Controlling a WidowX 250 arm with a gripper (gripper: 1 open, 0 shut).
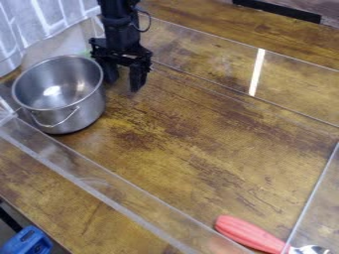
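Observation:
The black gripper (pixel 123 62) hangs over the wooden table at the upper left, just behind and to the right of a large steel pot (pixel 59 92). A bit of something green (pixel 87 52) shows behind it, mostly hidden by gripper and pot. The black fingers are open, with a gap between them.
A red-handled utensil (pixel 263 235) lies at the front right. A blue object (pixel 30 241) is at the lower left corner. Clear panels border the wooden surface (pixel 199 139), whose middle is bare.

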